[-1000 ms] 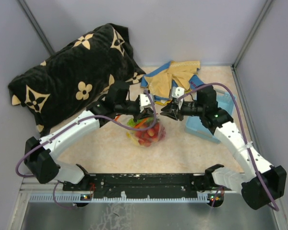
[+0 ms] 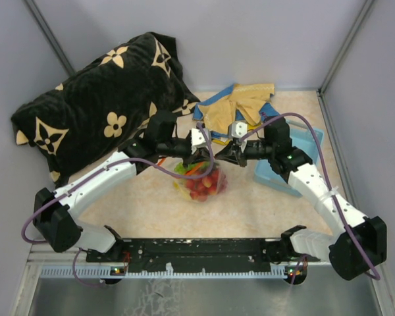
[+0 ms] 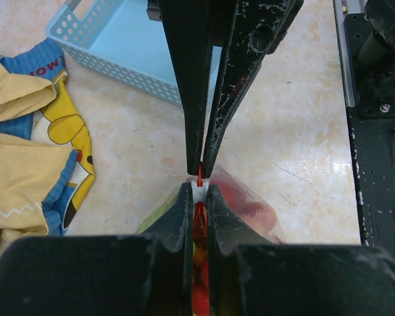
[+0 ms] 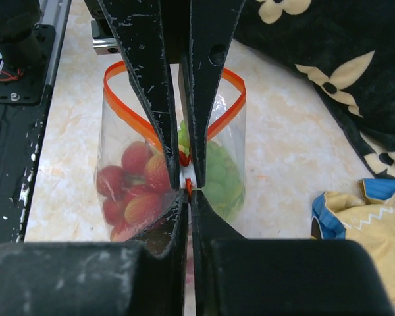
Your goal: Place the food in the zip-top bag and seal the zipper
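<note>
The clear bag [image 4: 108, 155] with an orange-red zip rim [image 4: 122, 108] stands upright, its mouth gaping on both sides of the grippers in the right wrist view. Red fruits [image 4: 145, 171] and green grapes [image 4: 220, 174] lie inside it. My left gripper is shut on the small white zip piece [image 3: 199, 189] at one end of the rim. Tip to tip with it, my right gripper has its fingers close together around the red zip end. Whether they grip it firmly cannot be told.
A blue basket [image 2: 276, 176] stands on the right, partly under the right arm. Behind the bag lies a yellow and blue cloth [image 2: 250, 99]. A dark flowered cushion [image 2: 99, 99] fills the back left. Bare table shows in front of the bag.
My right gripper has moved left to the bag's zip end and its fingers have come closer together. The left arm and the bag stay where they were.
</note>
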